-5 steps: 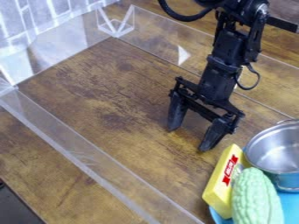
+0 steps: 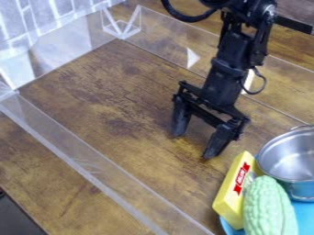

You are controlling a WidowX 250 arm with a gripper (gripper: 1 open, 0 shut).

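My black gripper [image 2: 199, 134] is low over the wooden tabletop [image 2: 98, 119], right of the middle, its two fingers spread apart and pointing down, close to or on the wood. I see nothing between them. The arm rises behind it to the top edge of the view.
At the lower right are a silver pot [image 2: 287, 167], a yellow box with a red label [image 2: 233, 190] and a green corn-like object [image 2: 267, 209] on something blue. Clear plastic walls border the table at left and back. The left and middle of the surface are clear.
The gripper and upper arm have shifted very slightly to the left. The objects around it are unmoved.
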